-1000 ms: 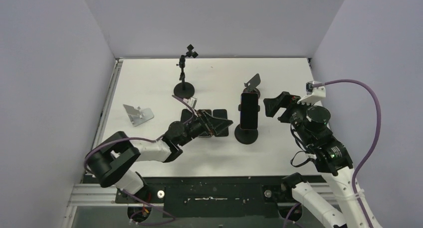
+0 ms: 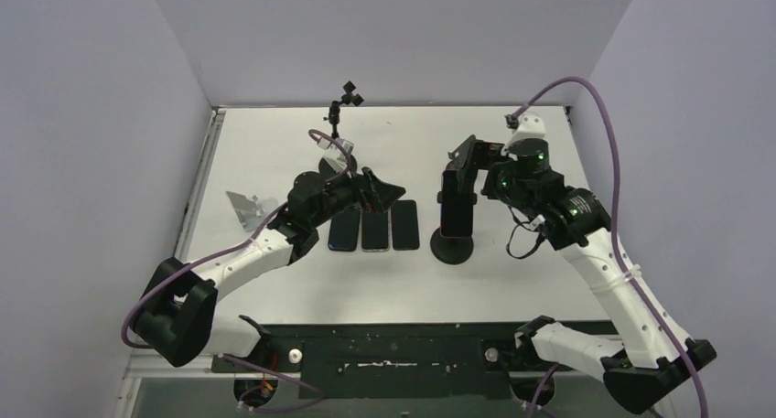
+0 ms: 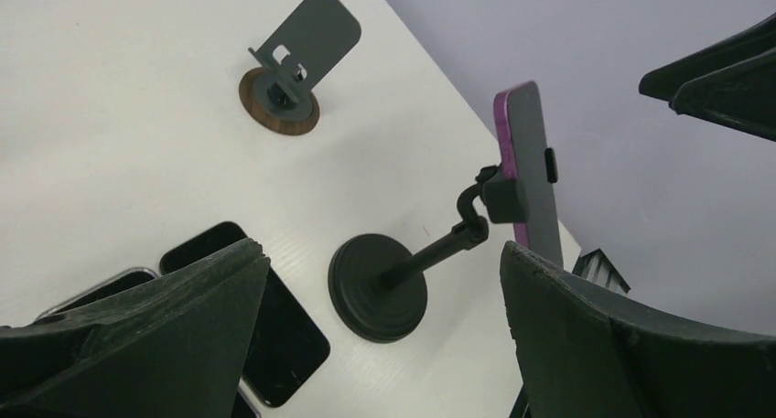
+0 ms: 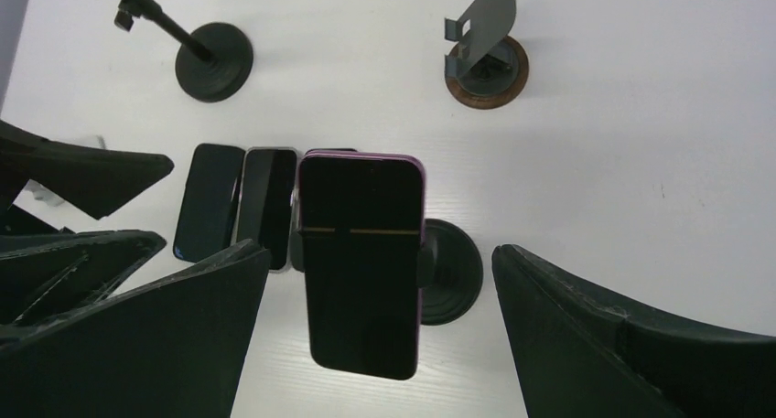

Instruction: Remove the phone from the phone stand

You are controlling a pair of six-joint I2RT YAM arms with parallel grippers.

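A black phone with a purple-pink edge (image 4: 361, 272) is held upright in the clamp of a black round-based phone stand (image 3: 377, 288). In the top view the same phone (image 2: 457, 212) stands right of centre, its upper part partly behind my right gripper (image 2: 465, 165). The right wrist view has the phone between the spread fingers of my right gripper, with gaps at both sides. My left gripper (image 2: 389, 196) hovers over the row of flat phones, left of the stand. Its fingers (image 3: 586, 336) are wide apart with nothing gripped.
Several dark phones (image 2: 374, 231) lie flat in a row. A tilted grey holder on a wooden base (image 4: 487, 70) stands behind the phone stand. Another black stand (image 4: 215, 63) is at the back left, and a clear holder (image 2: 249, 209) lies far left. The front table strip is bare.
My right gripper has moved left and toward the back, now over the phone's top. The left gripper has shifted back and left, away from the phone. The phone remains in its stand.
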